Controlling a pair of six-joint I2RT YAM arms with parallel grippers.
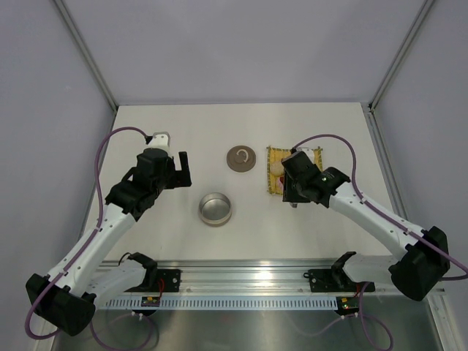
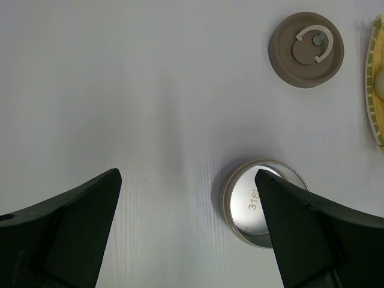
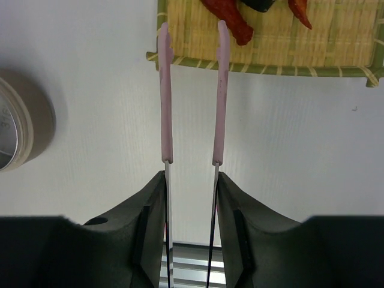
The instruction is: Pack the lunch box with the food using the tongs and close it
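Note:
A steel container (image 1: 215, 208) with a bare metal bottom sits front centre, its grey-brown lid (image 1: 240, 159) behind it. To the right, a woven yellow tray (image 3: 330, 48) holds red pieces (image 3: 235, 24) and a dark piece (image 3: 260, 3); the top view also shows a pale round item in it. My left gripper hangs open above the table left of the container, empty. My right gripper is over the tray's near edge, holding pink-tipped metal tongs part open, with nothing visible between their tips but tray and table.
The back and left of the white table (image 1: 146, 234) are clear. A metal rail (image 1: 248, 270) runs along the front edge.

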